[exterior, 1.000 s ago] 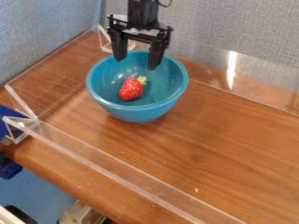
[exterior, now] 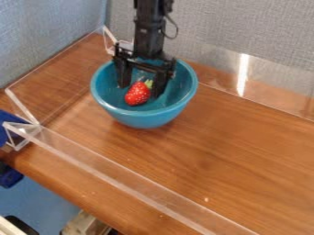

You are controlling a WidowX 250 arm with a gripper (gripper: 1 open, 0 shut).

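A teal bowl (exterior: 145, 109) stands on the wooden tabletop toward the back left, holding a red strawberry (exterior: 138, 93) with a small green top. My black gripper (exterior: 143, 83) reaches down from above into the bowl, its fingers around the upper part of the strawberry, one at the left and one at the right. Whether the fingers touch the fruit is hard to tell.
Clear plastic walls edge the table at the left, front and back. A grey padded wall is behind. Blue objects (exterior: 10, 129) sit beyond the left edge. The right half of the tabletop (exterior: 240, 165) is clear.
My gripper has come down from above the bowl's back rim to inside it, over the strawberry. Its fingers look closer together than before.
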